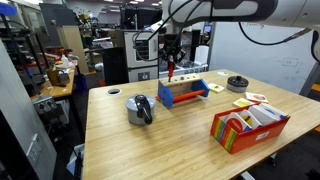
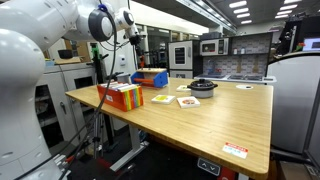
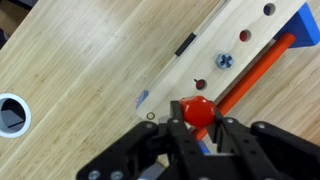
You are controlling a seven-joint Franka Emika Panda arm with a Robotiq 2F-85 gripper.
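Observation:
My gripper is shut on a red peg-like piece (image 3: 198, 107), which shows between its dark fingers in the wrist view. The piece hangs over a toy bench with a pale wooden top (image 3: 188, 70), blue ends (image 3: 304, 27) and a red bar (image 3: 262, 72). Several holes run along the top, and a blue screw (image 3: 224, 61) sits in one. Another dark hole (image 3: 201, 84) lies just beside the held piece. In the first exterior view the red piece (image 1: 171, 70) is upright above the bench (image 1: 184, 91); whether its lower end touches the top cannot be told.
Left of the bench stand a metal pot (image 1: 139, 109) and a white ring-like item (image 1: 114, 91). A red box (image 1: 223, 139) of mixed items is at the front right, a dark pot (image 2: 201, 88) farther along. The table (image 1: 104, 132) is clear at front left.

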